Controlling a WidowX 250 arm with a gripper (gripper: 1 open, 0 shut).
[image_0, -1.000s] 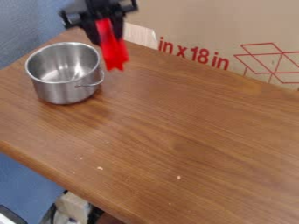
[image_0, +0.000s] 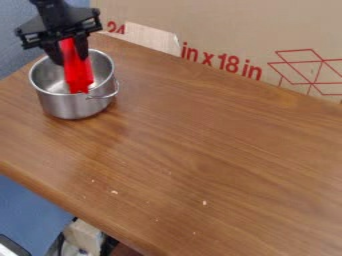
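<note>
My black gripper (image_0: 70, 40) is at the upper left, shut on a red object (image_0: 76, 66) that hangs upright with its lower part inside a steel pot (image_0: 66, 102). Whether the red object rests on the pot's bottom is hidden by the pot's wall.
The wooden table (image_0: 214, 170) is clear to the right and front. A cardboard box (image_0: 247, 45) with red print stands along the back. Blue floor shows at the lower left.
My gripper has carried the red object leftward from above the table beside the pot down into the pot.
</note>
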